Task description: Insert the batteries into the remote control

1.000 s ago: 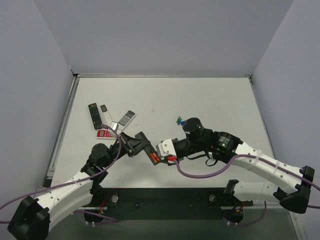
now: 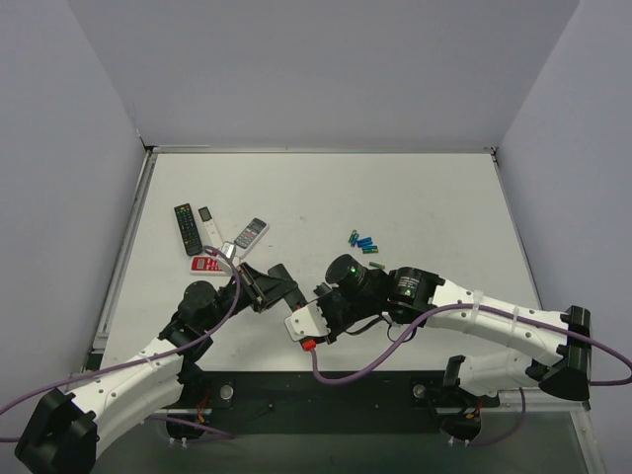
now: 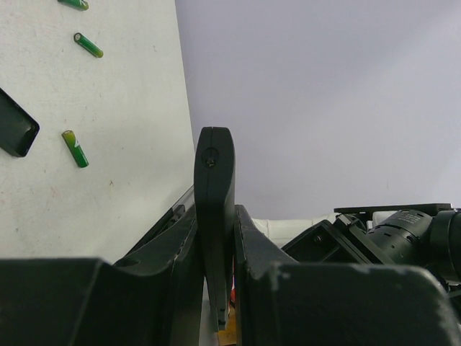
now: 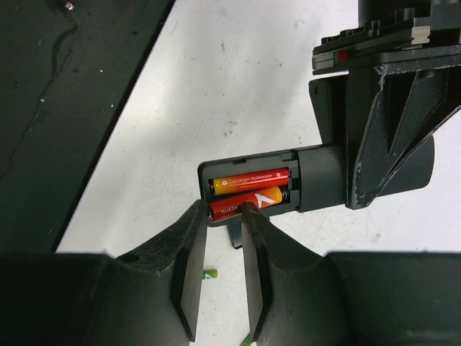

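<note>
A black remote is held by my left gripper (image 2: 279, 288), which is shut on it; in the left wrist view its end (image 3: 215, 176) stands between the fingers. The right wrist view shows its open battery compartment with two orange-red batteries, an upper one (image 4: 248, 182) lying in place and a lower one (image 4: 245, 204) slightly slanted. My right gripper is part open, its fingertips at the lower battery's left end and middle, over the compartment's lower edge. In the top view the right gripper covers much of the compartment.
Several remotes (image 2: 188, 229) lie at the table's left. Blue and green batteries (image 2: 363, 243) lie loose at middle right. A dark strip (image 2: 306, 405) runs along the front edge. The back of the table (image 2: 316, 178) is clear.
My right arm has moved left and toward the front, over the remote's compartment, hiding more of it in the top view. The left arm is unchanged.
</note>
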